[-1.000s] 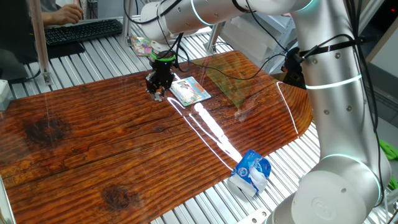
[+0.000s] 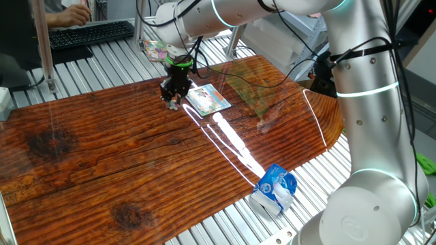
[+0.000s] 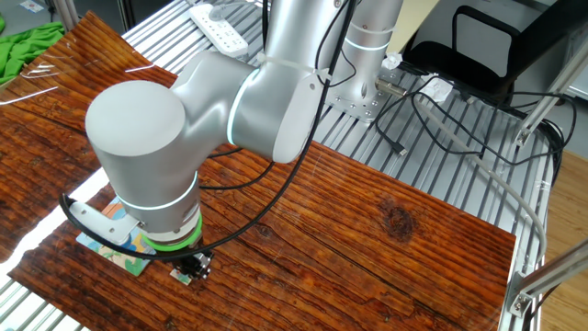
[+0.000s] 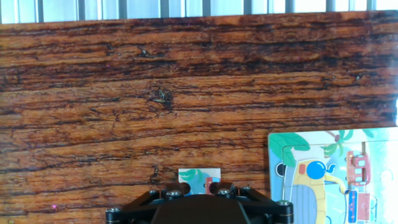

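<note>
A small puzzle piece point(image 4: 198, 179) with a green leaf and a bit of red shows at the tips of my gripper in the wrist view. The two dark fingertips stand apart over its near part, one towards each side. Whether they grip the piece or only hover over it cannot be made out. In the second exterior view the piece point(image 3: 181, 276) appears just below the gripper, close to the wood. To the right in the wrist view lies the picture puzzle board point(image 4: 305, 186), with a yellow animal in blue glasses on it.
The wooden board point(image 2: 102, 150) is mostly bare left of the puzzle. A blue and white packet point(image 2: 274, 187) lies at its near edge. Glare streaks cross the wood. A keyboard point(image 2: 92, 35) and a person's hand point(image 2: 68, 15) are at the back left.
The upper arm has shifted very slightly over the last second. The gripper, piece and puzzle board look the same.
</note>
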